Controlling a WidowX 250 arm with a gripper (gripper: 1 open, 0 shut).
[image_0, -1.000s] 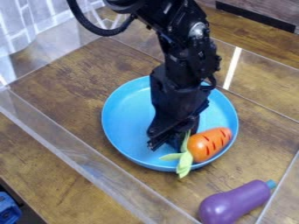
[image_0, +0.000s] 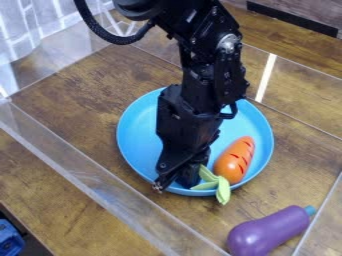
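Note:
My black gripper (image_0: 181, 172) reaches down into the blue bowl (image_0: 138, 135), its fingertips low near the bowl's front left. It is shut, with nothing visible between its fingers, though the tips are partly dark and hard to make out. Just right of it an orange toy carrot (image_0: 234, 158) lies in the bowl, its pale green leaves (image_0: 214, 188) hanging toward the front rim beside the fingers.
A purple toy eggplant (image_0: 267, 232) lies on the wooden surface (image_0: 74, 90) at the front right, outside the bowl. A blue object (image_0: 7, 238) shows at the lower left edge. Clear plastic edges cross the left and right sides.
The gripper has shifted a little left and down. The carrot has turned at the bowl's right side, its tip now pointing more toward the back.

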